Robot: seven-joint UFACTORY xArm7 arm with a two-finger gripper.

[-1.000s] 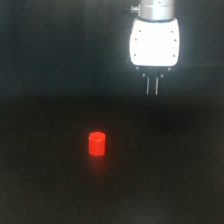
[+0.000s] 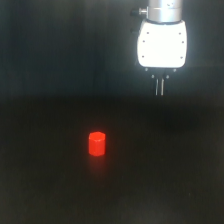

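Observation:
A small bright red block [image 2: 97, 144] stands on the dark surface, left of the middle of the view. My gripper [image 2: 160, 94] hangs at the upper right, well above the block and to its right in the picture. Its two thin fingers point down with a narrow gap showing between them. Nothing is visible in that gap, and the fingers are clear of the block.
The dark floor [image 2: 150, 185] around the block looks empty, with a faint red glow just below the block. A dark wall [image 2: 60, 50] fills the background. No other objects show.
My gripper has shifted a little to the right in the picture. The gap between its fingers looks slightly narrower. The red block has not moved.

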